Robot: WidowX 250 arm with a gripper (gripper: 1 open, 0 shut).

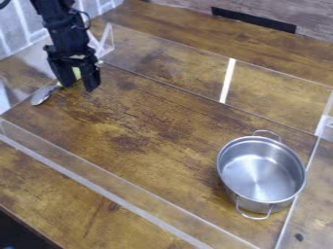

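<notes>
At the back left of the camera view, my black gripper [74,72] is low over a yellow object [76,74], which it mostly hides. Whether the fingers touch or hold it I cannot tell. A silver utensil [43,93], perhaps a spoon, lies just left of the gripper. A steel pot [260,175] with two handles stands at the right front.
The wooden table [150,131] is bare between the gripper and the pot. Clear low walls or panels with pale edge strips border the work area at the back, front and right.
</notes>
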